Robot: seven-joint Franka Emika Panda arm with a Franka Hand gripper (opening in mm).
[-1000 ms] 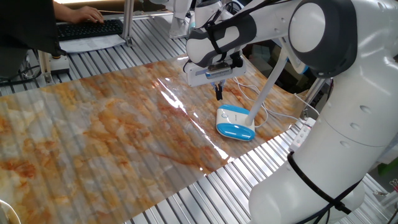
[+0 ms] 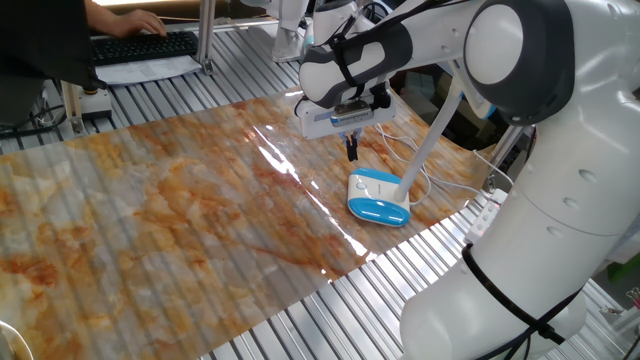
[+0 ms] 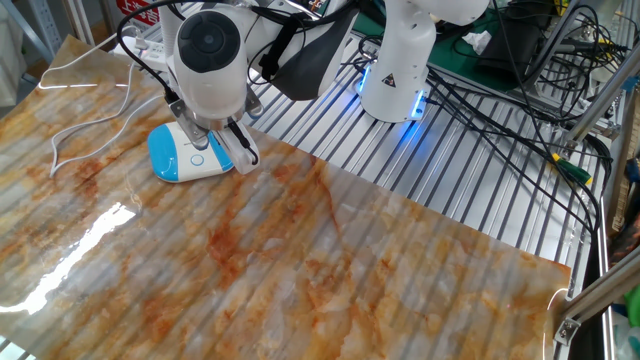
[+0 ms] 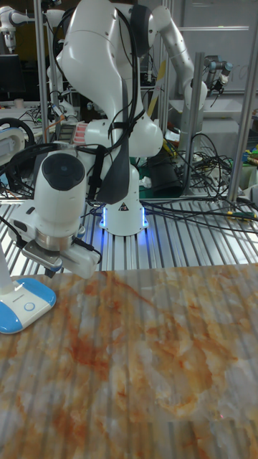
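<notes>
A desk lamp stands on the marbled sheet, its white and blue base [image 2: 379,197] bearing a round button [image 4: 30,307]. From that base a white stem [image 2: 433,140] rises at a slant. My gripper [image 2: 352,154] hangs just above and behind the base in exterior view 1, its dark, narrow fingers pointing down. They appear together, with nothing visible between them. In exterior view 2 the hand [image 3: 212,110] covers part of the lamp base [image 3: 180,155], and the fingertips are hard to make out. Whether they touch the lamp cannot be told.
The marbled sheet [image 2: 170,230] is otherwise bare, with wide free room away from the lamp. White cables [image 3: 95,135] trail over it behind the lamp. A person's hand [image 2: 140,22] rests at a keyboard [image 2: 145,47] beyond the far edge.
</notes>
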